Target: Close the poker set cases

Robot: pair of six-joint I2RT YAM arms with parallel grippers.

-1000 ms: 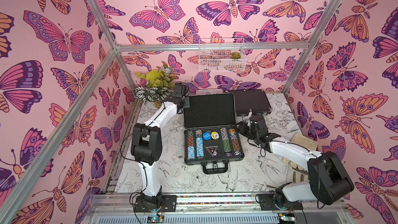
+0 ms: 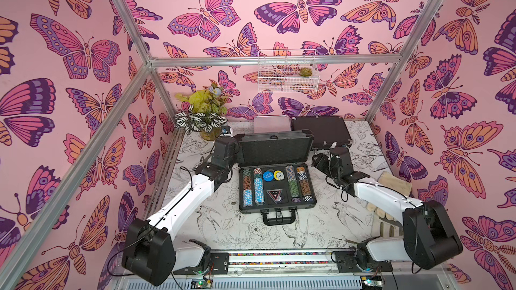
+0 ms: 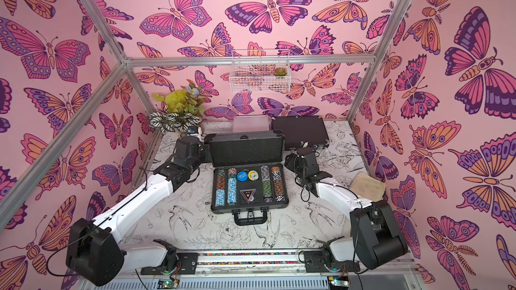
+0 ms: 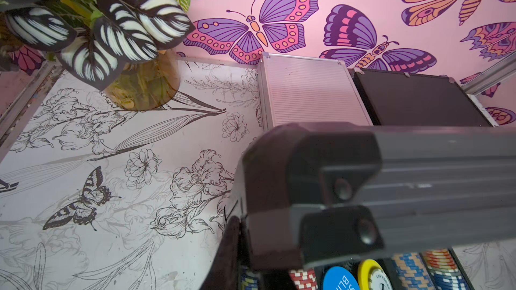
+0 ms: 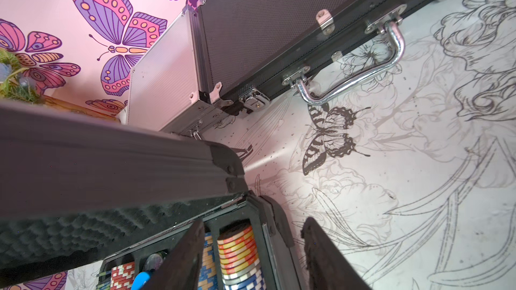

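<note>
A black poker case (image 2: 278,208) stands open at the table's middle, with rows of chips in its base. Its foam-lined lid (image 2: 274,150) is raised and leans forward over the rear of the base. At the lid's left edge, my left gripper (image 2: 236,149) is shut on the lid; in the left wrist view the lid's corner (image 4: 333,193) hides most of its fingers (image 4: 230,252). My right gripper is open beside the base's right rear corner, with nothing gripped; chip stacks (image 5: 239,255) show beyond its fingers.
Behind the lid lie a shut silver case (image 4: 317,91) and a shut black case (image 5: 290,16) with a metal handle (image 5: 354,78). A potted plant (image 2: 201,118) stands at the back left. Cloths (image 2: 395,182) lie at the right. The table's front is clear.
The lid has tipped forward, and its top edge has shifted toward the front. My left gripper has come forward and lower along with it. My right gripper has shifted slightly right and back.
</note>
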